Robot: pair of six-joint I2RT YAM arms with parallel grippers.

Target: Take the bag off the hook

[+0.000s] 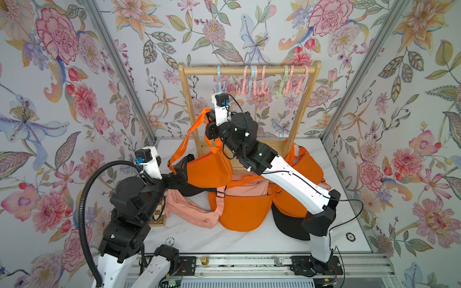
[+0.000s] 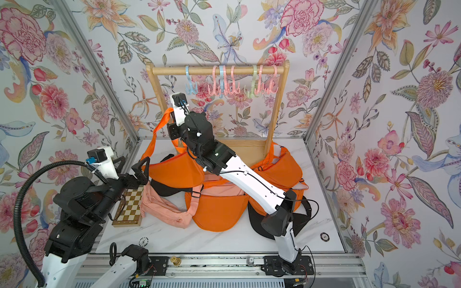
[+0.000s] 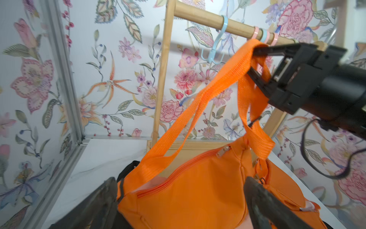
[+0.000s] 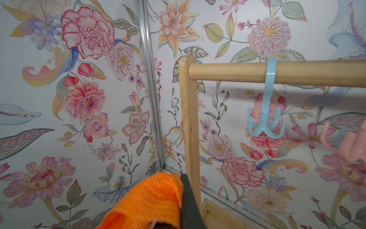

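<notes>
An orange bag (image 3: 190, 190) hangs low by its strap (image 3: 202, 99), which loops over the fingers of my right gripper; the right gripper is shut on that strap, held up left of the rack's blue hook (image 4: 266, 126). In the right wrist view the strap (image 4: 144, 198) lies at the fingertips, and the blue hook is bare. My left gripper (image 1: 182, 170) stands open in front of the bag's left part, holding nothing that shows.
A wooden rack (image 1: 300, 110) carries several pink, blue and green hooks. Orange, pink and black bags (image 1: 240, 211) crowd the white table. A checkered board (image 2: 127, 216) sits at the left.
</notes>
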